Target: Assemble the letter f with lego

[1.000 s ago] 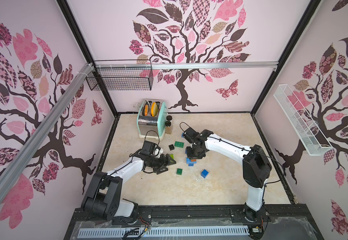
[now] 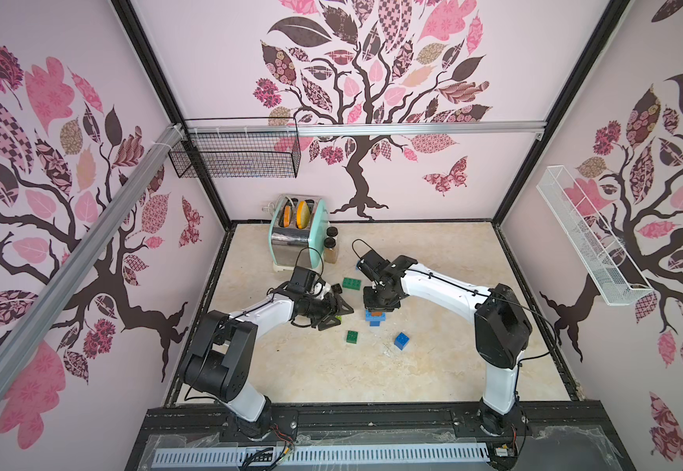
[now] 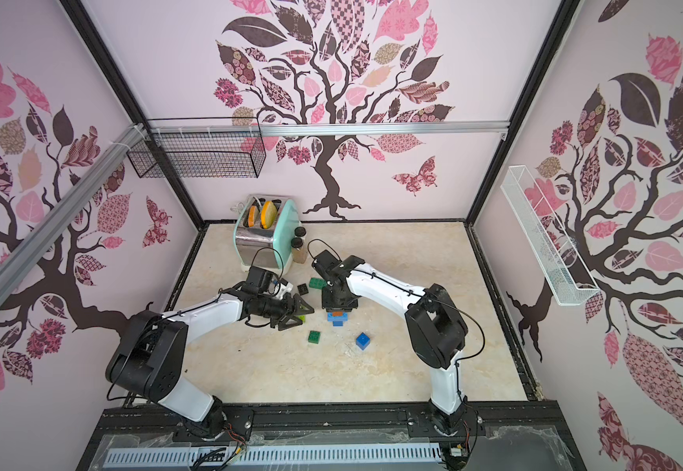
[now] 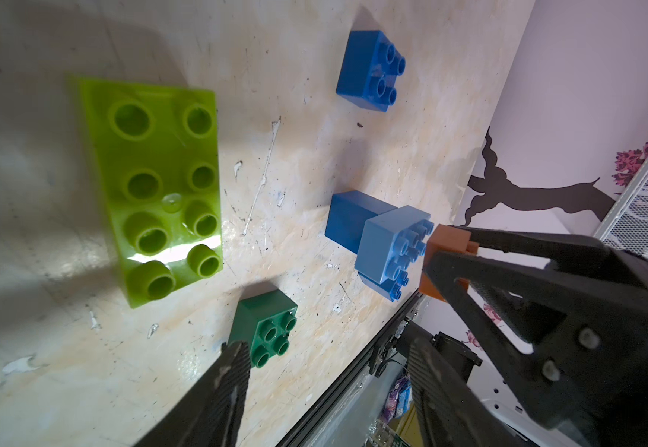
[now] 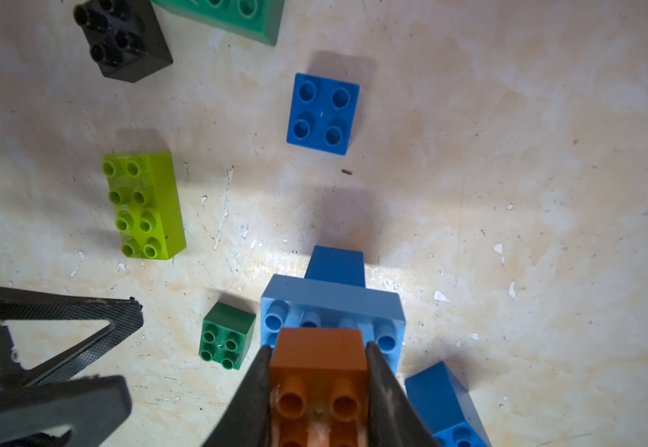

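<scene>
An orange brick (image 5: 318, 350) sits between the fingers of my right gripper, which is shut on it. It is just above the studs of a light blue brick (image 5: 331, 287); contact cannot be told. That light blue brick rests across darker blue bricks (image 4: 357, 219), partly hidden beneath it. In the left wrist view, a lime green brick (image 4: 171, 190) lies stud side up on the table. My left gripper is open and holds nothing, its fingers apart at the bottom of its view. A small dark green brick (image 4: 264, 324) lies ahead of one finger.
Loose on the table are a blue brick (image 5: 322, 114), another blue brick (image 5: 447, 402), a black brick (image 5: 126, 37) and a green brick (image 5: 227, 15). A toaster (image 2: 298, 231) stands at the back left. The table's right side is clear.
My left gripper has moved to the right and slightly away from the front edge, towards the lime brick. The right arm has barely moved, if at all.
</scene>
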